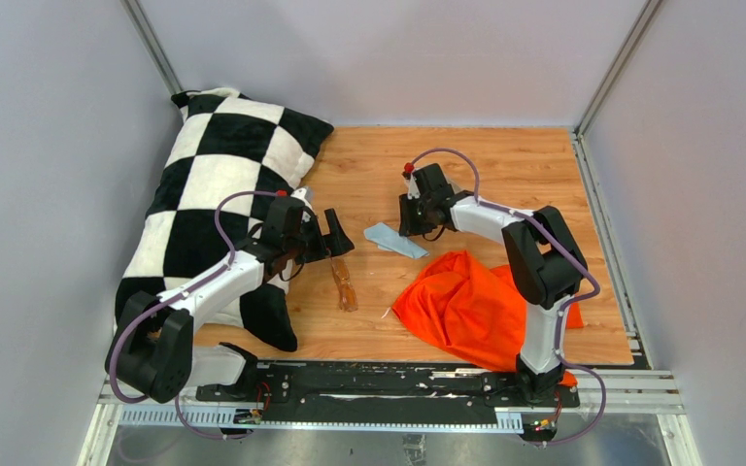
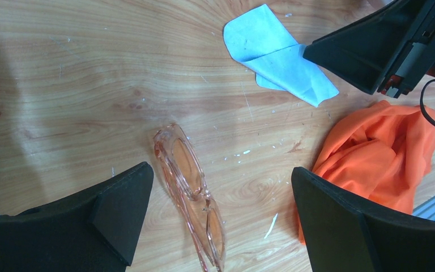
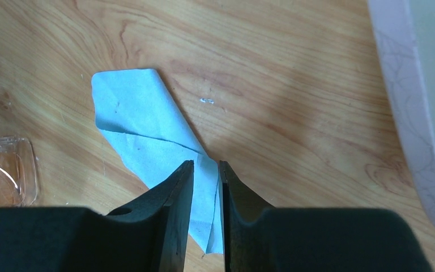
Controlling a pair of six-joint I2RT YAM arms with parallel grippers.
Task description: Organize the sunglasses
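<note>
Brown see-through sunglasses (image 1: 344, 284) lie on the wooden table below and slightly right of my left gripper (image 1: 326, 237). In the left wrist view, the folded sunglasses (image 2: 190, 173) show between the widely spread fingers, not gripped. A folded light-blue cloth (image 1: 395, 240) rests near the table's middle. My right gripper (image 1: 406, 217) is over it; in the right wrist view its fingers are open by a narrow gap, with the cloth (image 3: 147, 133) beneath. Whether the fingertips touch the cloth I cannot tell. One end of the sunglasses (image 3: 25, 170) peeks in at that view's left edge.
An orange cloth (image 1: 466, 311) is spread at the front right, partly under the right arm. A black-and-white checkered cushion (image 1: 219, 180) fills the left side. Some pale object (image 3: 430, 107) stands right of the right gripper. Bare table lies at the back.
</note>
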